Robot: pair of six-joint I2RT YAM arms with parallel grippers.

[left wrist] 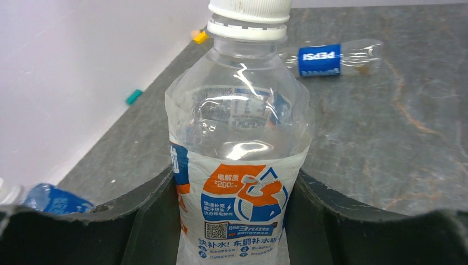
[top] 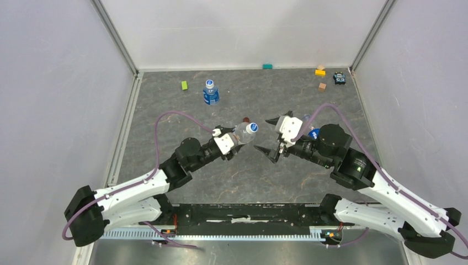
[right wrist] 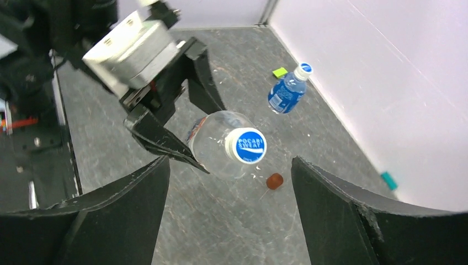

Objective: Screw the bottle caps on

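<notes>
My left gripper (top: 236, 138) is shut on a clear bottle (left wrist: 237, 210) with an orange-and-blue label, topped by a white cap (right wrist: 246, 146) with a blue top. My right gripper (top: 265, 134) stands open just to the right of that bottle, nothing between its fingers; in the right wrist view the bottle is beyond its fingertips. A blue-labelled bottle with a white cap (top: 211, 94) stands at the back. A Pepsi bottle (left wrist: 319, 59) lies on its side on the right, partly hidden by the right arm in the top view.
Small blocks lie at the back: green (top: 184, 85), teal (top: 267, 66), yellow (top: 320, 73) and wooden (top: 322, 87), with a dark toy (top: 339, 78). A brown round object (right wrist: 274, 181) lies near the held bottle. Walls border the grey floor.
</notes>
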